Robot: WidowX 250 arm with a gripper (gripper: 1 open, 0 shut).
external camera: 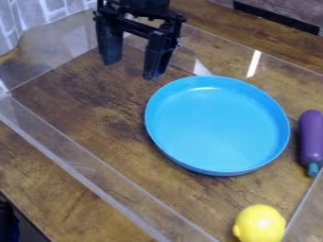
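Observation:
My black gripper (132, 57) hangs at the top middle, open, its two fingers wide apart with nothing between them, over bare wood. A blue plate (216, 125) lies to the right of and below it. A purple eggplant-like object (311, 142) lies at the right edge. A yellow lemon-like object (259, 223) sits at the bottom right.
Clear plastic walls run along the left and lower part of the wooden surface (76, 113) and at the back. The wood left of the plate is free.

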